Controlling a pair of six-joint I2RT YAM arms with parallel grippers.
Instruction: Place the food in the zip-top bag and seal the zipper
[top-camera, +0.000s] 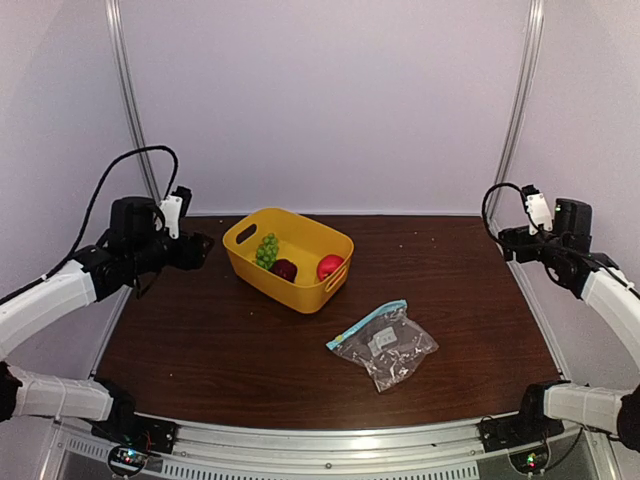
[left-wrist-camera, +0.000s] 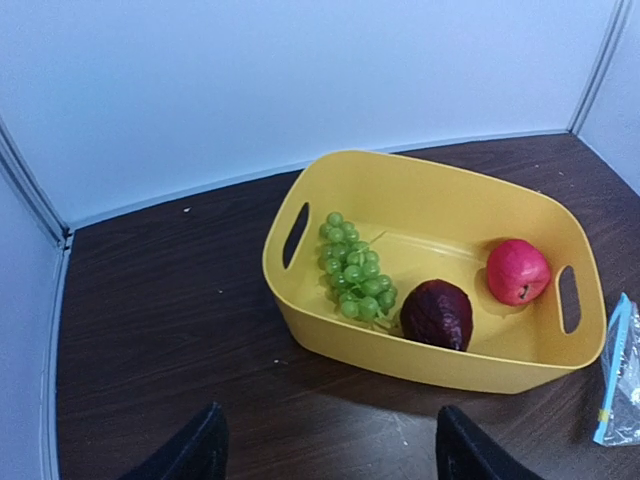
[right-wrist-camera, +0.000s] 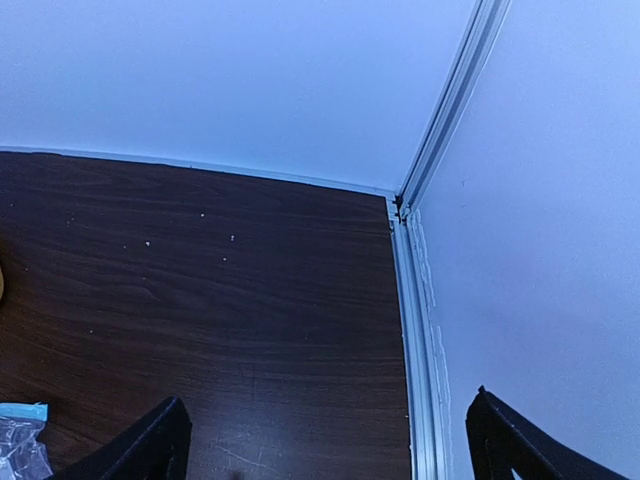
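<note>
Green grapes (left-wrist-camera: 355, 270), a dark purple round fruit (left-wrist-camera: 437, 315) and a pinkish-red fruit (left-wrist-camera: 517, 272) lie inside a yellow basket (top-camera: 250, 270) left of the table's middle. To the basket's front right, the clear zip top bag (top-camera: 392, 348) lies flat, its blue zipper edge (top-camera: 366, 322) facing the upper left; whether the zipper is parted cannot be told. My left gripper is open and empty, held up left of the basket. At the table's right side my right gripper is also open, nothing between its fingers, well away from the bag.
Bare dark wooden table (top-camera: 220, 370) surrounds the basket and bag, with wide free room at the back right and front left. Pale walls (top-camera: 320, 100) enclose the back and sides. The basket's raised rim (left-wrist-camera: 480, 178) stands around the fruit.
</note>
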